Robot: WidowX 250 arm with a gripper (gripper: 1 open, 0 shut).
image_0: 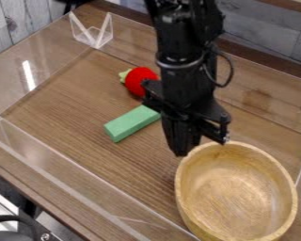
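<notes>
My black gripper (179,139) hangs in the middle of the view, pointing down, with its tip just above and left of the rim of a large tan bowl (235,193). Its fingers look shut, with nothing visible between them. A green block (132,124) lies on the wooden table to the left of the gripper. A red object (138,81) with a small pale green top, perhaps a strawberry or tomato toy, lies behind, partly hidden by the arm.
A clear plastic object (90,28) stands at the back left. The wooden table (53,141) has free room on the left and at the back right. Dark cables lie at the bottom left corner.
</notes>
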